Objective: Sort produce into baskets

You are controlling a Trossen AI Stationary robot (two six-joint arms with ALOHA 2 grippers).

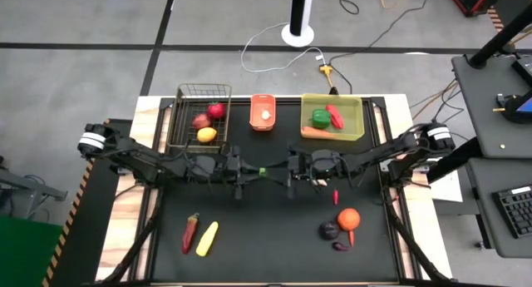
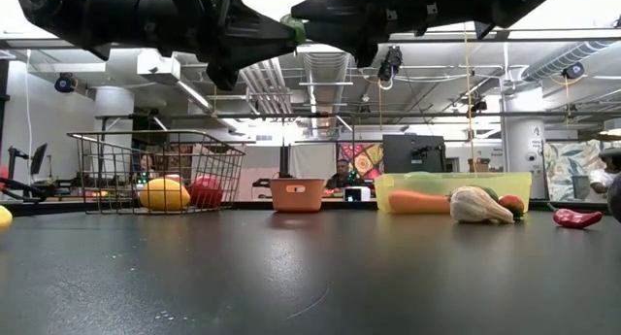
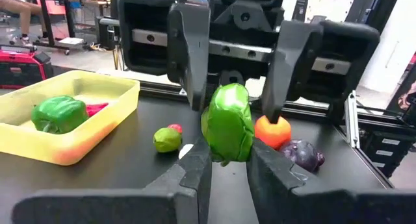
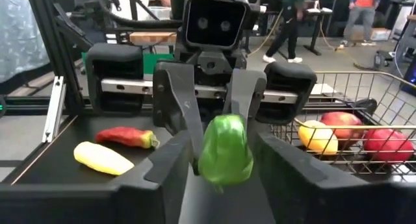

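Observation:
A shiny green pepper point(image 3: 229, 123) hangs above the middle of the table, between the two facing arms. My left gripper is shut on it, its dark fingers pressing both sides. Facing it, my right gripper stands open around the pepper's other end, with gaps beside its fingers point(image 4: 170, 160). At the back right, the yellow basket point(image 1: 357, 104) holds another green pepper point(image 1: 321, 117), a red pepper point(image 1: 335, 116) and a carrot point(image 1: 316, 133). The wire basket point(image 2: 82, 160) at the back left contains fruit, including a lemon point(image 2: 164, 194).
A small orange basket point(image 1: 263, 99) stands between the others with a white piece inside. Front left lie a red pepper point(image 4: 127, 137) and a yellow squash point(image 4: 103, 158). An orange vegetable point(image 1: 348, 218) and a dark purple one point(image 1: 329, 230) are at front right. The front middle is clear.

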